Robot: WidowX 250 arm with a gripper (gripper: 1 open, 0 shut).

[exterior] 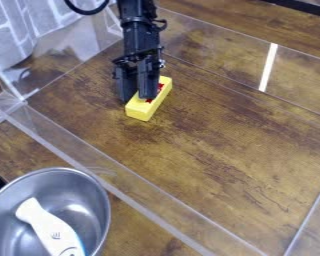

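Note:
My black gripper (140, 85) reaches down from the top of the camera view onto a yellow block (141, 109) with some red on its top, lying on the wooden tabletop. The fingers are at the block and look closed on it, though the dark fingertips partly hide where they meet it.
A metal bowl (16, 235) holding a white-handled utensil (45, 225) sits at the lower left. Clear plastic walls edge the work area. The wooden surface (216, 140) to the right of the block is clear.

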